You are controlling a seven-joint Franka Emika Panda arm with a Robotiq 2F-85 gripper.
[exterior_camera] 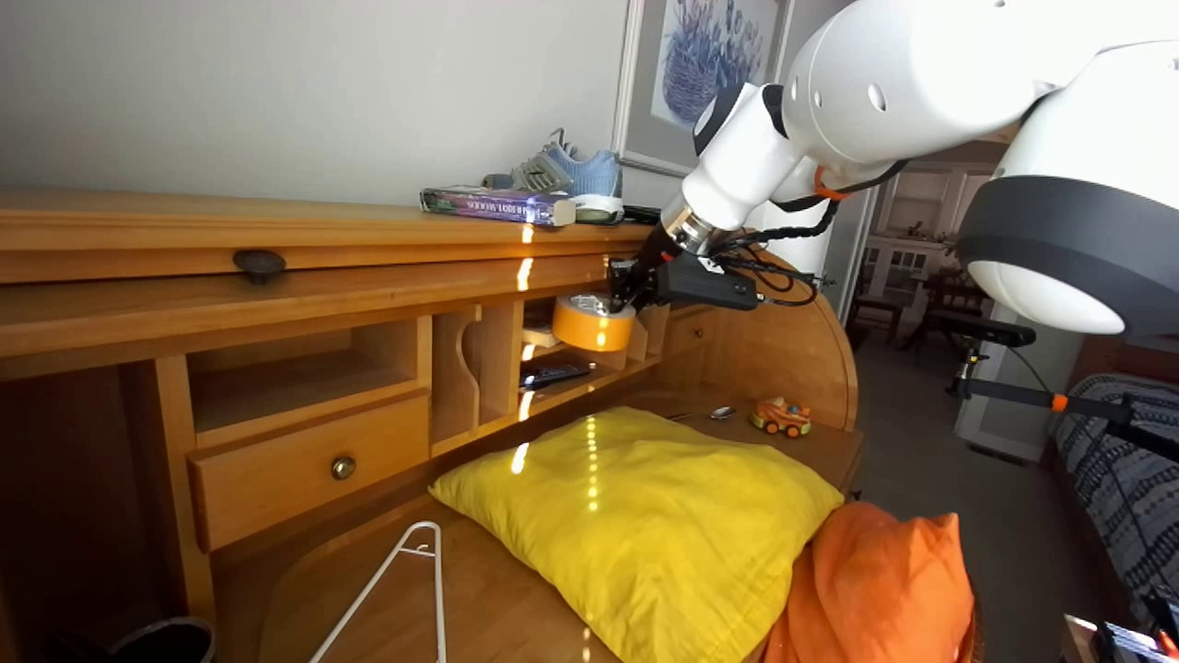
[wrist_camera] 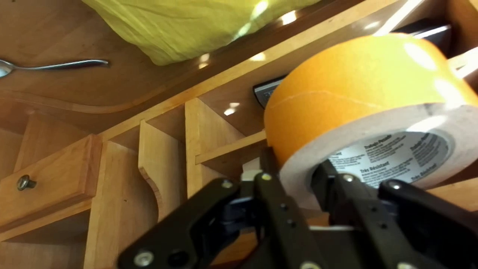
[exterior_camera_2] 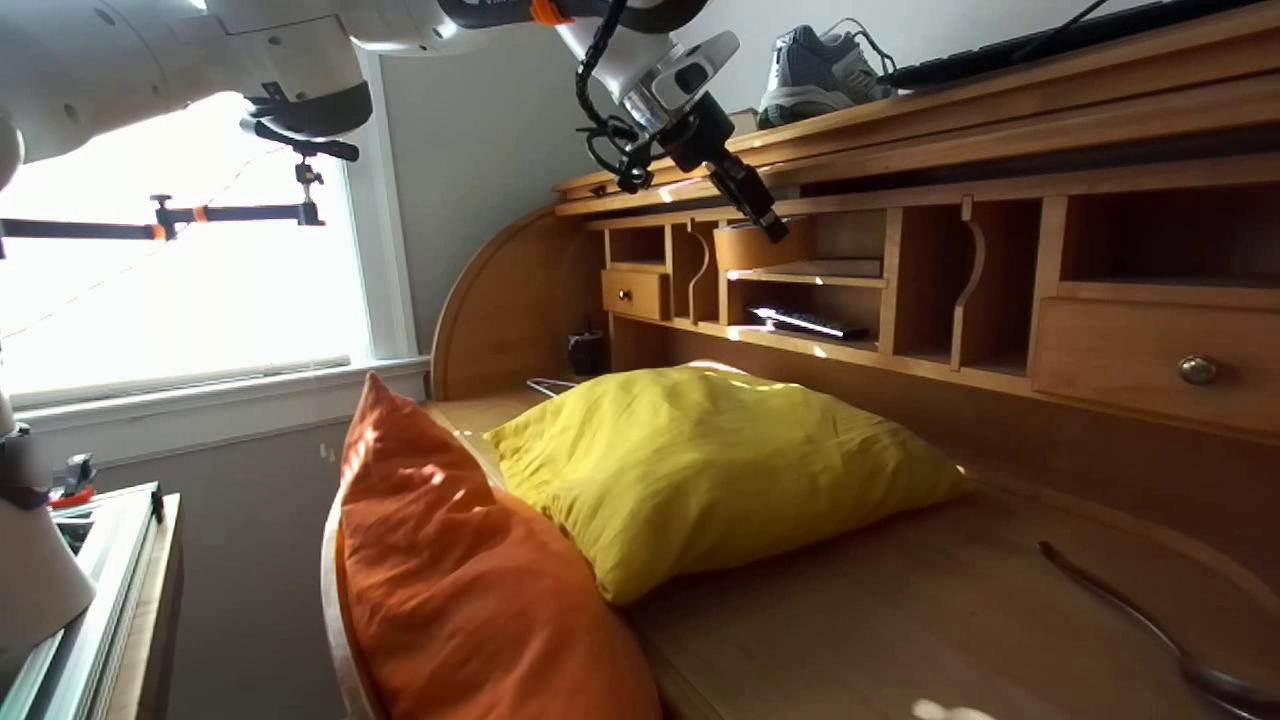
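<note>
A wide roll of orange tape (exterior_camera: 593,328) is held at the desk's middle cubbies, its hollow core facing up. My gripper is shut on the roll's wall: in the wrist view one finger is inside the core and the other against the outside. From the opposite side, exterior view 2 has the tape roll (exterior_camera_2: 753,248) in front of the upper middle cubby, with the gripper (exterior_camera_2: 777,228) reaching down to it. Whether the roll touches the shelf cannot be told.
Below lies a yellow pillow (exterior_camera: 652,519), beside an orange pillow (exterior_camera: 884,586). A dark remote-like object (exterior_camera_2: 806,322) occupies the lower cubby. The desk top edge above carries a shoe (exterior_camera: 575,177) and a book (exterior_camera: 497,205). A white hanger (exterior_camera: 439,586), toy car (exterior_camera: 781,416) and spoon (wrist_camera: 53,66) rest on the desk.
</note>
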